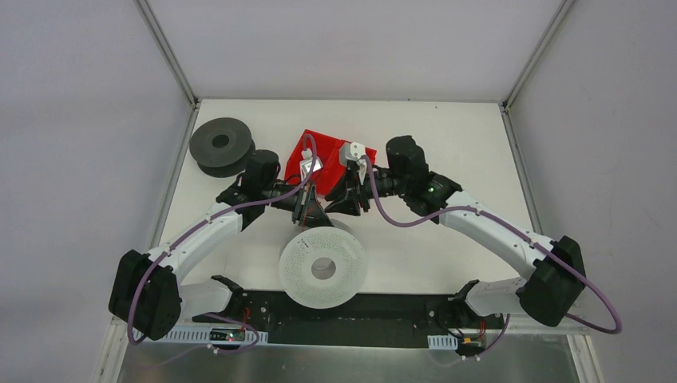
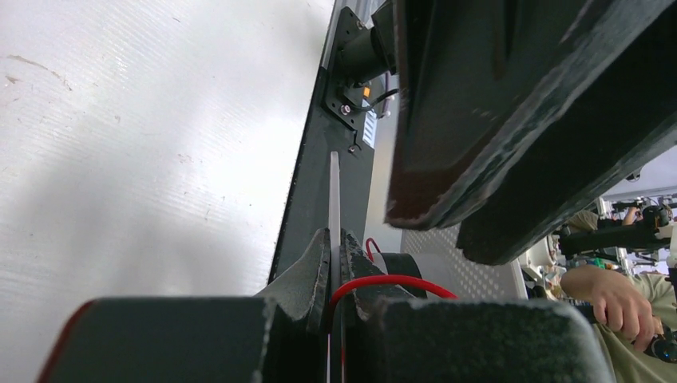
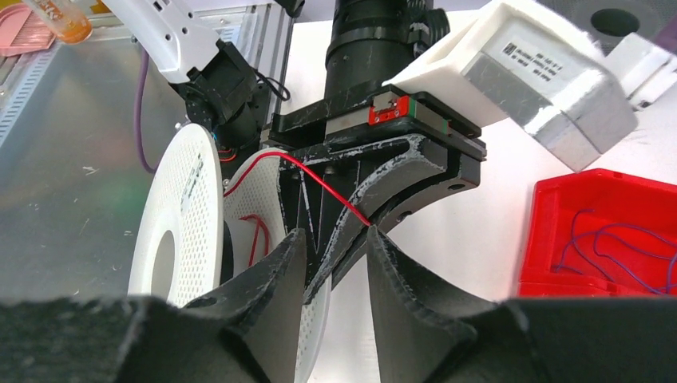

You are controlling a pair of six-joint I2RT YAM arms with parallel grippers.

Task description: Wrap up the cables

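A white perforated spool (image 1: pixel 299 275) stands at the front of the table, its disc towards the front edge. A thin red cable (image 3: pixel 319 182) runs from the spool to my left gripper (image 1: pixel 314 219), entering the narrow slit between its fingers. My left gripper is shut on this cable just behind the disc; the left wrist view shows the cable (image 2: pixel 391 280) curving away to the right out of those fingers. Just right of it my right gripper is open, with a clear gap between its fingertips. The cable shows at its fingertips.
A red bin (image 1: pixel 342 149) with thin cables (image 3: pixel 607 243) inside lies behind the grippers. Dark spools (image 1: pixel 209 153) are stacked at the back left. The right side of the table is clear. Both arms stand close together.
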